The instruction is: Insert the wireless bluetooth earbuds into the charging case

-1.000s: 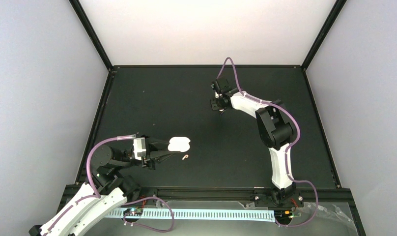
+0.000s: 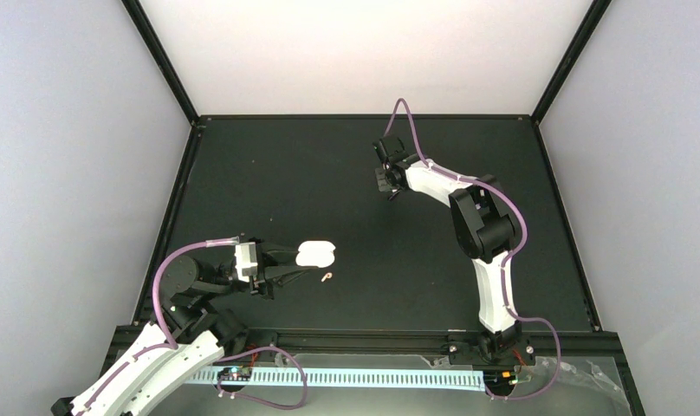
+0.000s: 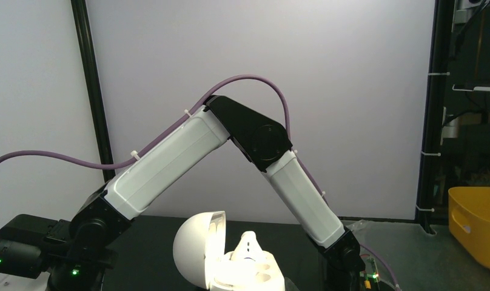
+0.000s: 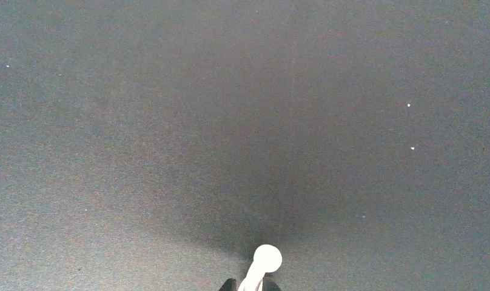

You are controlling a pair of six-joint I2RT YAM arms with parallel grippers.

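Note:
My left gripper (image 2: 303, 260) is shut on the white charging case (image 2: 316, 253), held above the mat at the lower left. In the left wrist view the case's lid (image 3: 197, 248) stands open, and a hollow shows in its white inside (image 3: 261, 274). A small earbud (image 2: 327, 276) lies on the mat just below the case in the top view. Another white earbud (image 4: 268, 259) is at the bottom edge of the right wrist view, its stem between the dark fingertips of my right gripper. Whether these touch the stem cannot be made out.
The black mat (image 2: 329, 191) is clear between the two grippers. My right arm (image 2: 481, 225) reaches over the mat's right half toward the back. Purple cables (image 2: 524, 225) loop along both arms. Beyond the station stands a yellow bin (image 3: 476, 224).
The right gripper's end has shifted slightly to the right in the top view, its fingers changing a little in look. The left arm, the case and the loose earbud beside it stay put.

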